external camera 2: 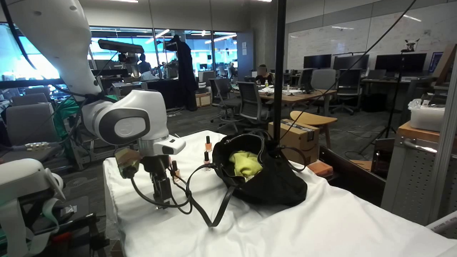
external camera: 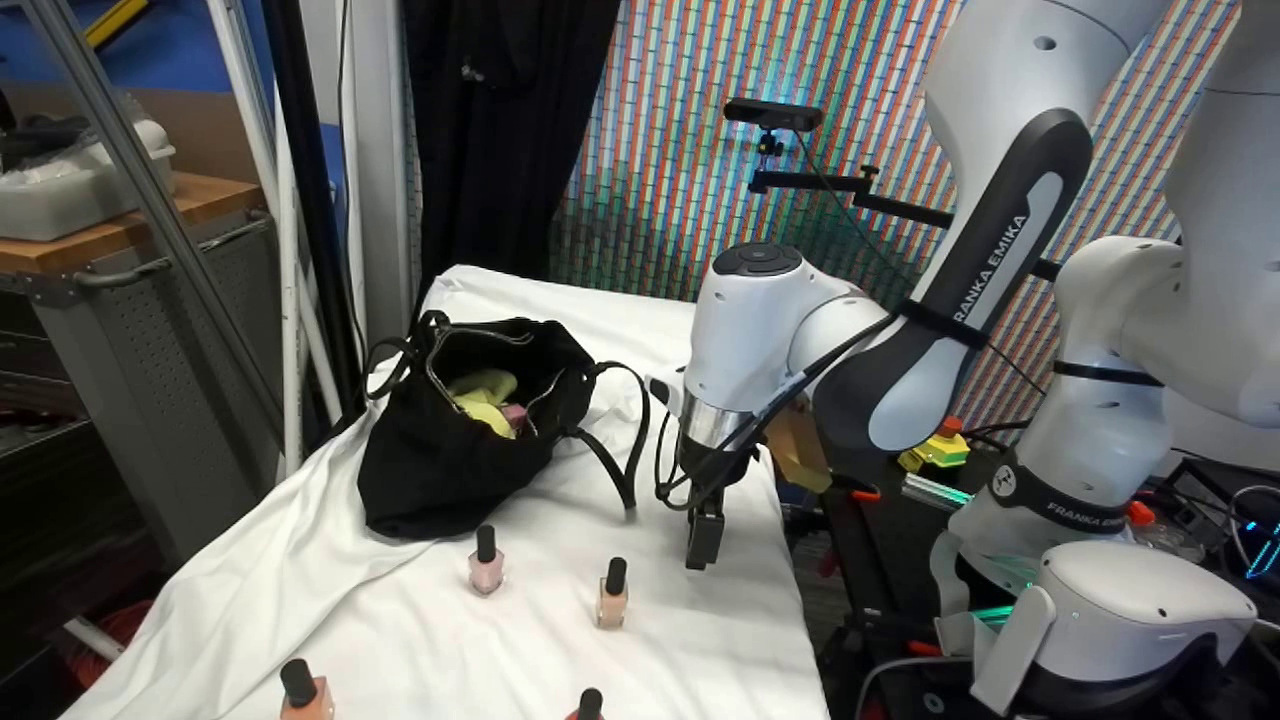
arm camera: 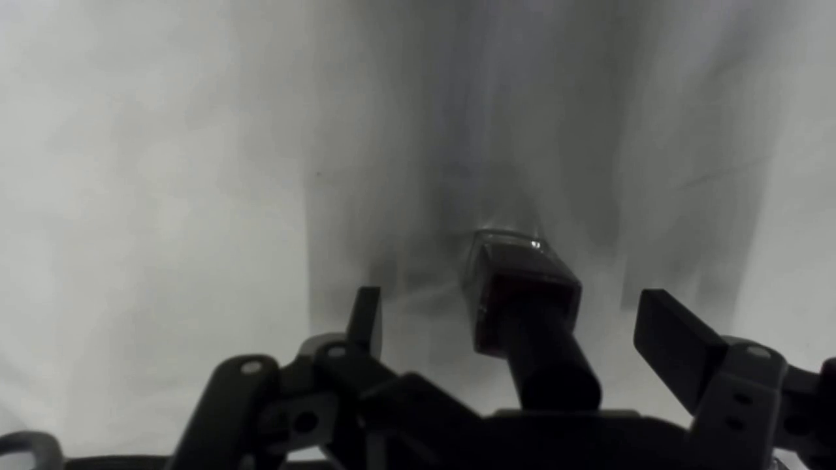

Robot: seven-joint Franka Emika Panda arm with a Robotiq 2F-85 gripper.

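My gripper is open, its fingers (arm camera: 678, 344) spread wide over the white cloth. In the wrist view, a dark red nail polish bottle (arm camera: 526, 274) with a black cap stands in the gap, nearer the right finger, with space on both sides. That bottle cannot be made out in the exterior views, where the gripper (external camera: 705, 552) hangs low over the cloth. Left of the gripper are a peach bottle (external camera: 612, 604) and a pale pink bottle (external camera: 486, 572), both upright. A black bag (external camera: 450, 474) stands open with yellow cloth (external camera 2: 245, 164) inside.
Two more bottles, one peach (external camera: 310, 700) and one mostly cut off (external camera: 589, 706), stand near the front. A bag strap (external camera 2: 218, 210) loops onto the cloth close to the gripper. Bare white cloth (external camera: 708, 660) lies in front of the gripper.
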